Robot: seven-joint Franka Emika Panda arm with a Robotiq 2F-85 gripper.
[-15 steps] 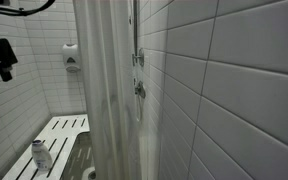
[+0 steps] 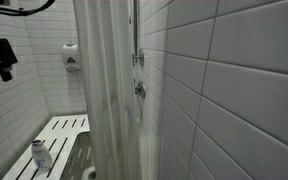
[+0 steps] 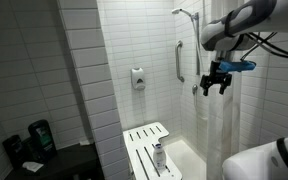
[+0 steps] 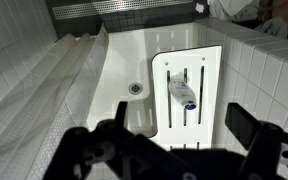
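A white bottle (image 2: 42, 157) stands on a slatted white shower bench (image 2: 69, 124), near its front end. In exterior view 2 the same bottle (image 3: 159, 157) is upright beside the tiled partition. Seen from above, the bottle (image 4: 183, 95) shows its blue-dark top between the bench slots. My gripper (image 3: 214, 92) hangs high over the stall, well clear of the bench. From the wrist, the gripper is open, its dark fingers spread wide with nothing between them. Only part of the gripper (image 2: 4, 70) shows at the left edge of exterior view 1.
A pale shower curtain (image 2: 106, 90) hangs along one side of the stall. On the back wall are a soap dispenser (image 3: 137, 78) and a grab bar (image 3: 179, 60). The floor around the drain (image 4: 135, 88) is bare. Dark containers (image 3: 39, 135) stand outside the partition.
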